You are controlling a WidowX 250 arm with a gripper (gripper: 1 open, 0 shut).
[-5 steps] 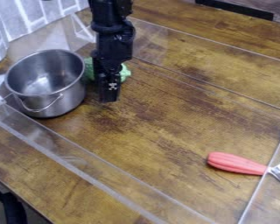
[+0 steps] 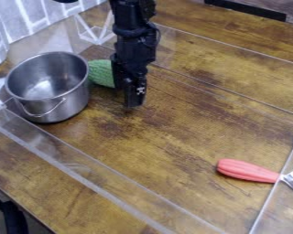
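My black gripper (image 2: 129, 90) is low over the wooden table (image 2: 174, 155) at the upper middle, just right of a steel pot (image 2: 47, 86). A green object (image 2: 103, 71) lies beside it, behind the pot's right rim and partly hidden by the gripper. I cannot tell whether the fingers are open or shut, or whether they touch the green thing.
A red-handled utensil (image 2: 249, 171) with a metal head lies at the lower right. The middle and right of the table are mostly clear. Clear panel edges border the table at left, bottom and right.
The gripper has shifted a little to the right. The green object shows more to the left of it and less to the right.
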